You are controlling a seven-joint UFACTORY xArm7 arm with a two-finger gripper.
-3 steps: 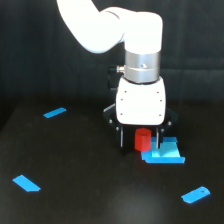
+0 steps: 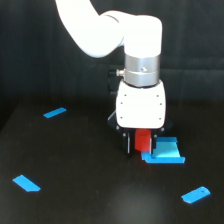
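Note:
My gripper [image 2: 141, 142] points straight down, its dark fingers drawn in on both sides of a red block [image 2: 143, 139]. It is not yet shut on the block. The block's upper end is hidden by the white hand. Just to the right and partly behind the block lies a bright blue object [image 2: 167, 150], flat at its front with a raised part at the back. I cannot tell whether the block rests on the table or on the blue object's edge.
Blue tape strips lie on the black table at the back left [image 2: 55, 112], front left [image 2: 26, 183] and front right [image 2: 196, 195]. The table's left side and front middle are clear. A dark curtain hangs behind.
My gripper's fingers have come in from wide apart toward the red block. The hand sits slightly lower. The blue object looks unmoved.

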